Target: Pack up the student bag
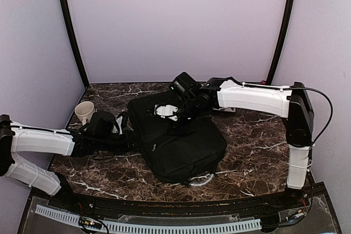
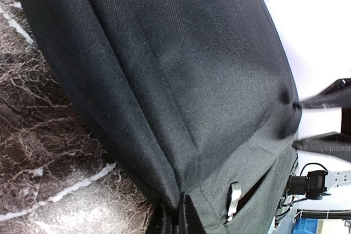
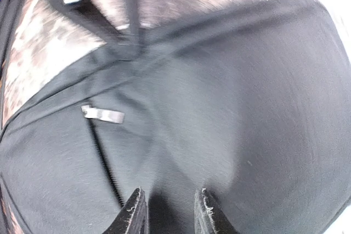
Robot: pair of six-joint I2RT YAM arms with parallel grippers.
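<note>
The black bag (image 1: pixel 189 154) lies flat in the middle of the marble table. At its left edge, my left gripper is shut on the fabric, its fingertips pinching the seam; the right wrist view shows those fingers (image 3: pixel 130 47) too. Over the bag's middle, my right gripper stands partly open, with no object visible between its tips. In the left wrist view my right gripper appears side-on, its fingers apart near the cloth. A pale zipper pull (image 3: pixel 107 115) lies by a dark zip line, away from the right fingers.
A white mug (image 1: pixel 84 112) stands at the back left, behind my left arm. A pale board (image 1: pixel 226 109) is mostly hidden under the right arm. The front right of the table is clear.
</note>
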